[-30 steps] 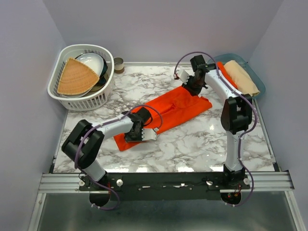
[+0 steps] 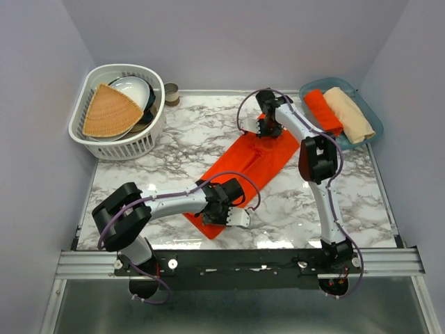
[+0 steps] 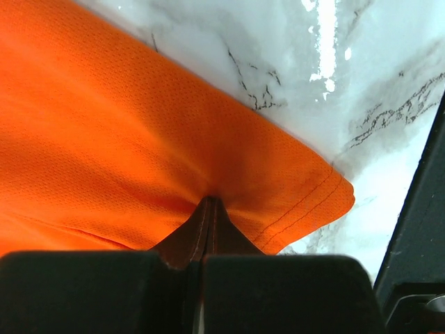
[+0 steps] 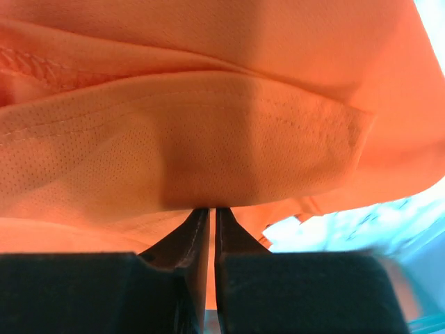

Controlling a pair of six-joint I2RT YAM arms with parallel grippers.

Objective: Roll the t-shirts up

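Note:
An orange t-shirt, folded into a long strip, lies slantwise across the marble table. At its near end my left gripper is shut, its tips pinching the cloth a little in from a stitched corner, where creases run towards them. Over the far end is my right gripper. A narrow gap parts its fingers, with orange cloth visible through it. Just beyond those tips lies a stitched flap of the shirt; whether cloth sits between the tips is hidden.
A blue bin at the back right holds an orange roll and a cream roll. A white basket with dishes stands at the back left, beside a metal cup. Bare marble lies front right.
My left gripper moved right and nearer the front edge, and the shirt's near end shifted with it, so the strip lies steeper. My right gripper moved left along the far end.

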